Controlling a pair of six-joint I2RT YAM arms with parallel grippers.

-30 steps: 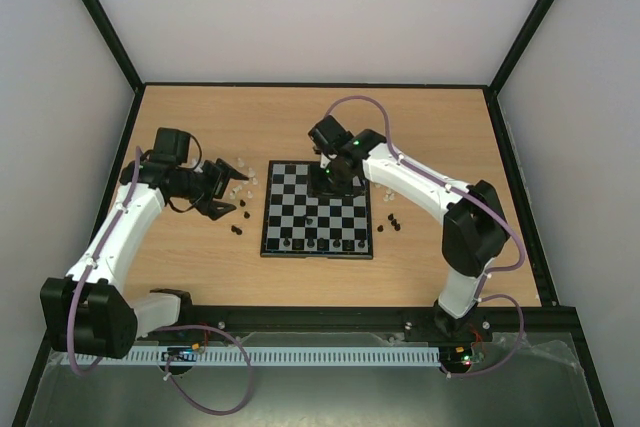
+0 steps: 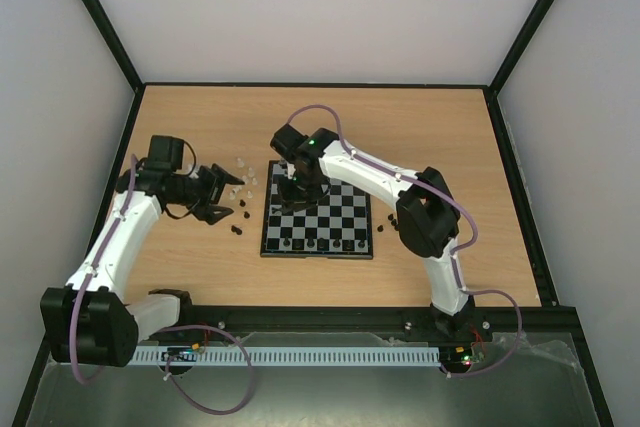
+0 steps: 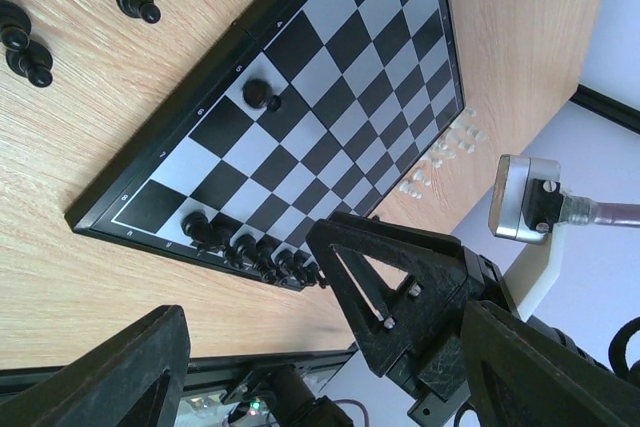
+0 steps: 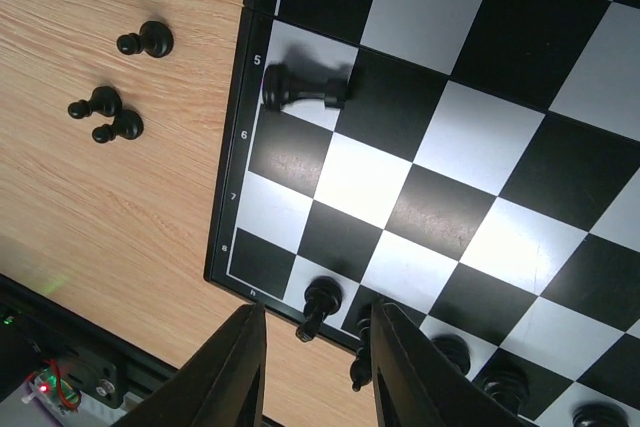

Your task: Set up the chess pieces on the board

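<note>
A black chess piece [image 4: 303, 89] seems to lie on its side on a white square by the board's left edge. The left wrist view shows this piece [image 3: 260, 95] apart from both grippers. Several black pieces stand along the front rank of the chessboard [image 2: 318, 255], but the front left corner is empty. Over the board's left half hangs my right gripper, part open, and I see nothing gripped; front pieces appear below and beyond its fingers. Left of the board, my left gripper [image 2: 233, 195] is open and empty.
Loose black pawns [image 4: 145, 39] sit on the table left of the board, with white pieces [image 2: 247, 172] behind them. More loose black pieces [image 2: 393, 222] stand to the right. The table's back and far right are clear.
My right arm has moved left across the board. The loose black piece has shifted left from the board's inner squares to the edge file and turned. The left arm has hardly moved.
</note>
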